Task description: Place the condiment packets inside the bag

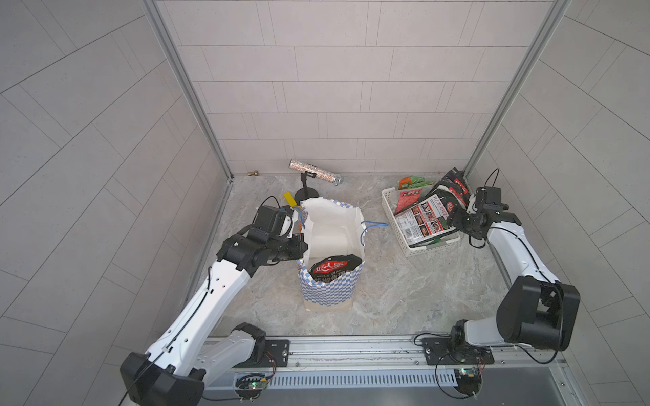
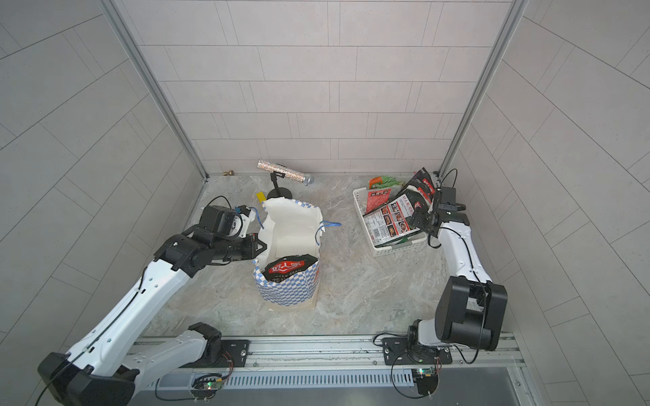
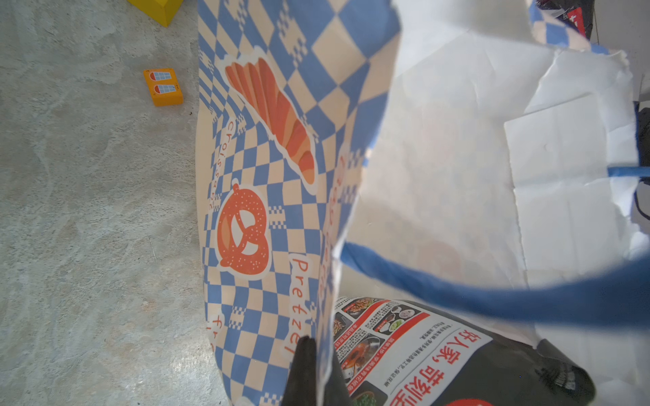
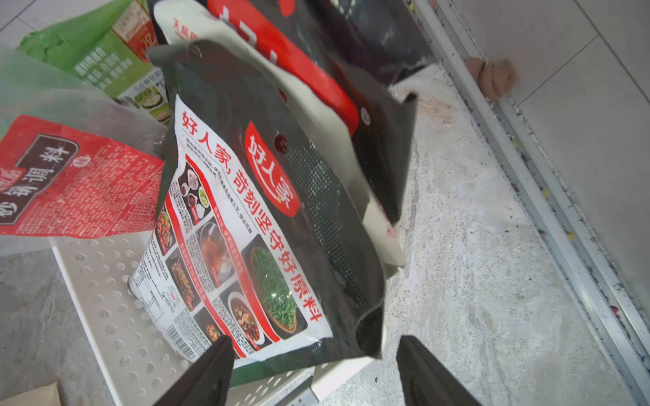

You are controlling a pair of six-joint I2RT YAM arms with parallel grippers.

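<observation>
A blue-and-white checked paper bag [image 1: 328,293] stands open at the top, with a black packet with a red label [image 1: 331,267] inside it. My left gripper is shut on the bag's left rim, the thin paper running between its fingers. On the right, a white basket [image 1: 416,249] holds a black packet with a white label [image 1: 423,220], a red packet [image 4: 74,179], a green packet [image 4: 111,61] and another black packet behind [image 4: 291,54]. My right gripper is part open at the basket's right side, the labelled packet's corner showing ahead between its fingers.
Behind the bag stands a small black stand [image 1: 306,195] bearing a glittery tube [image 1: 315,171]. A yellow object [image 1: 290,199] lies near the bag's back left corner. Bare counter [image 1: 413,291] is free between bag and basket, and a wall closes in on the right.
</observation>
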